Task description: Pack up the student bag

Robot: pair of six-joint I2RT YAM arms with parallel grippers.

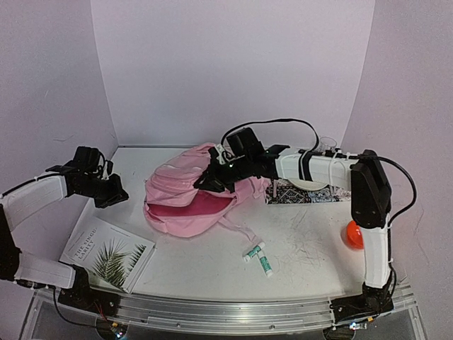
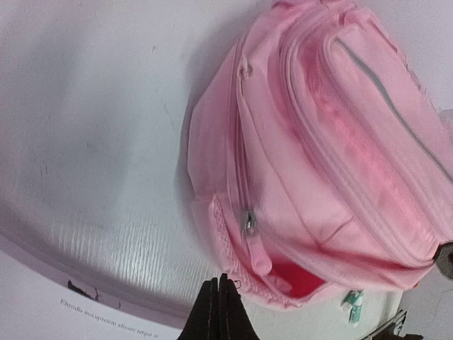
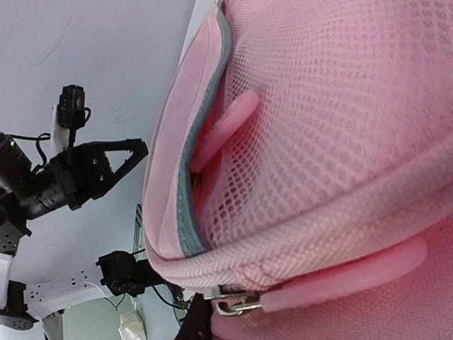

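Note:
The pink bag (image 1: 182, 180) lies mid-table, its front gaping to show a deeper pink inside. My right gripper (image 1: 212, 185) is at the upper edge of that opening, shut on the fabric. In the right wrist view, pink mesh (image 3: 318, 142) and a zipper pull (image 3: 347, 276) fill most of the picture, hiding nearly all of the fingers. My left gripper is shut with nothing between its fingertips, to the left of the bag and apart from it. A book (image 1: 110, 253) with a palm-leaf cover lies front left. Two green-and-white tubes (image 1: 259, 258) rest in front of the bag.
An orange-red bowl (image 1: 354, 234) stands at the right edge. Behind the right arm are a patterned mat (image 1: 297, 196), a white plate (image 1: 308, 185) and a clear glass (image 1: 327, 144). The table's right front is mostly free.

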